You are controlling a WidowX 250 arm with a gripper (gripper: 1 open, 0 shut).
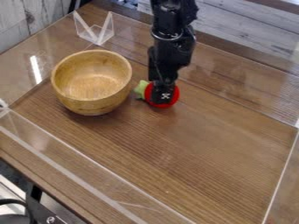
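Note:
My gripper [163, 91] reaches down from the top of the view over a red round object [159, 102] with a green part [142, 87] at its upper left. The fingertips are over the red object and appear open; whether they touch it is unclear. To the left is a large tan bowl [91, 82], with nothing visible inside.
The wooden table [211, 157] is clear in front and to the right. A clear V-shaped stand [93, 29] stands at the back left. A black cable [12, 210] shows at the lower left corner.

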